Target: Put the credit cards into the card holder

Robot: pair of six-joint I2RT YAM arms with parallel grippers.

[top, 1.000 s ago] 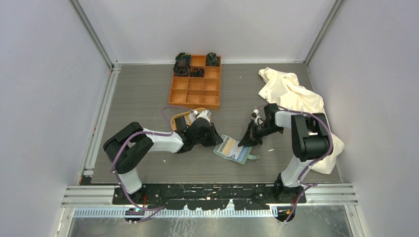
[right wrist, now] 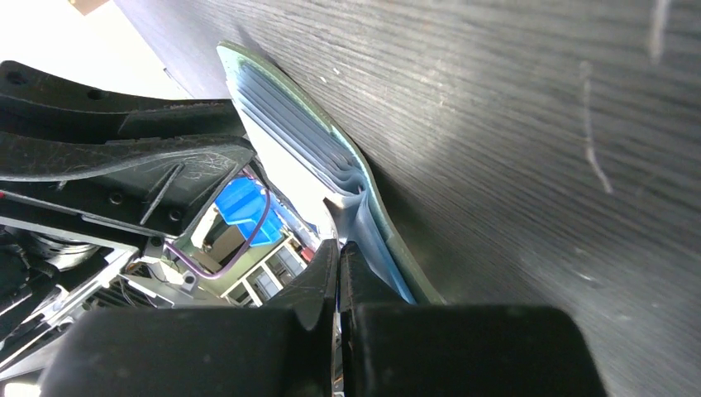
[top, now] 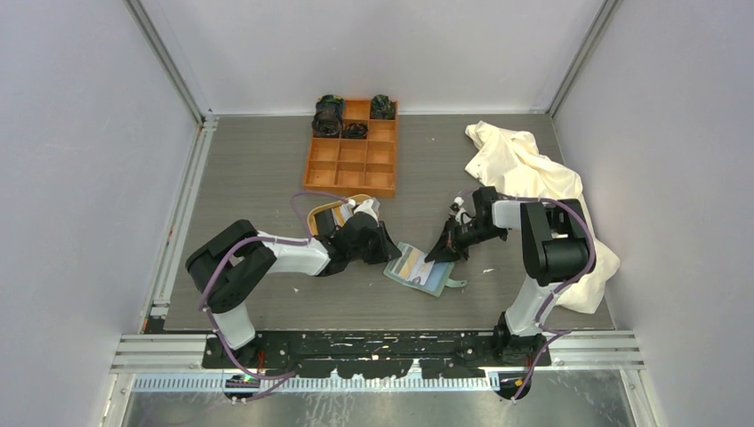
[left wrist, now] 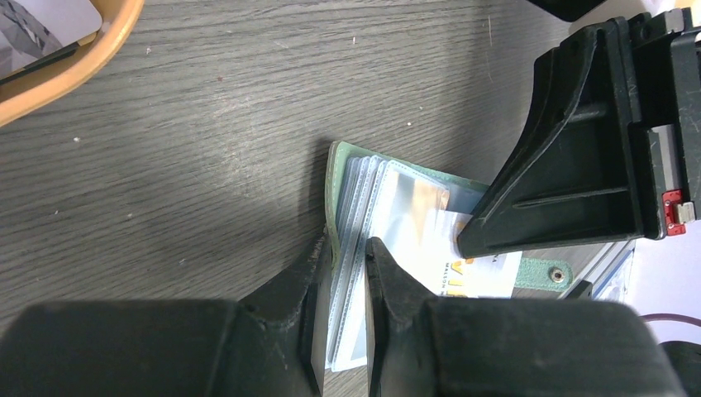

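The green card holder [top: 445,277] lies open on the table, its clear sleeves [left wrist: 354,207] showing. My left gripper is at the holder's left edge, fingers part open, with the edge and bunched sleeves between its fingers. A white card with orange print [left wrist: 450,244] lies over the holder's sleeves. At that card's far end is my right gripper [top: 432,260], its fingertips low against the holder. In the right wrist view the right gripper is shut on the thin card edge, beside the layered sleeves [right wrist: 298,132]. How deep the card sits in a sleeve is hidden.
A rimmed basket [top: 312,219] with more cards stands behind the left arm. An orange compartment tray [top: 352,167] is at the back, with dark items in its far compartments. Cream cloth [top: 507,156] covers the right side. Bare table lies in front of the holder.
My right gripper has shifted slightly to the left over the holder. The left arm and the holder look unmoved.
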